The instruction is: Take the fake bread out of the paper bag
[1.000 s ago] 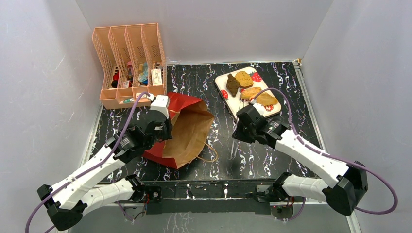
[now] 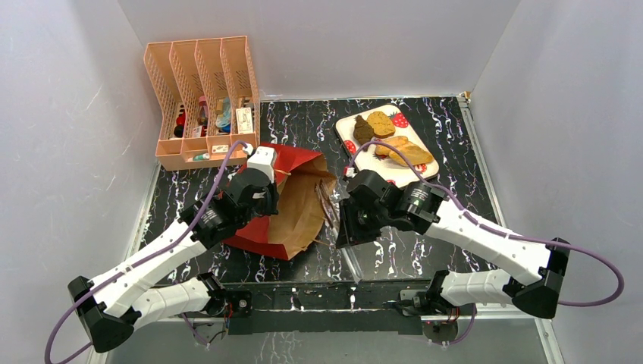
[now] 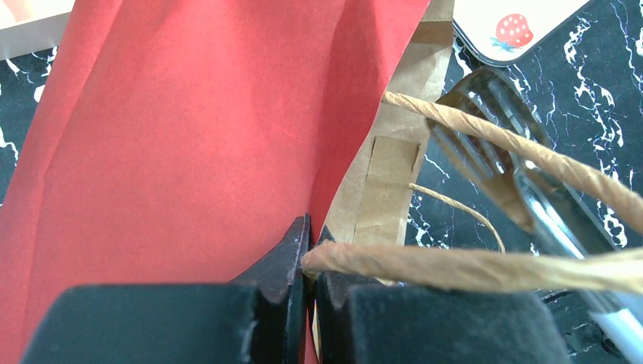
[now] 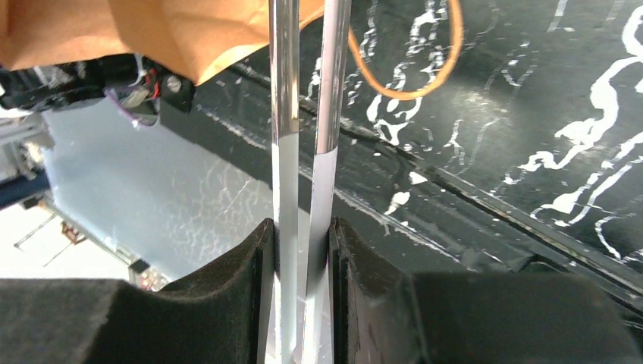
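The paper bag point(image 2: 299, 216), red outside and brown inside, lies tilted with its mouth facing right. My left gripper is shut on the edge of its red side point(image 3: 205, 152), close by a twisted paper handle point(image 3: 455, 265). Metal tongs point(image 4: 286, 91) stand between the fingers of my right gripper, which is shut on them. Their slotted heads point(image 3: 493, 129) are at the bag's mouth in the left wrist view. Pieces of fake bread point(image 2: 409, 154) rest on the strawberry tray point(image 2: 396, 176). Whether more bread lies deep in the bag is hidden.
A pink divided organizer point(image 2: 201, 98) with small items stands behind the bag at the back left. Grey walls enclose the black marbled table point(image 2: 447, 243). Clear table lies in front of the tray, beyond the right arm.
The right gripper has moved left with the tongs, from beside the tray to the bag's mouth. The tongs' heads now point up and left. My left gripper and the bag's held edge shifted slightly right.
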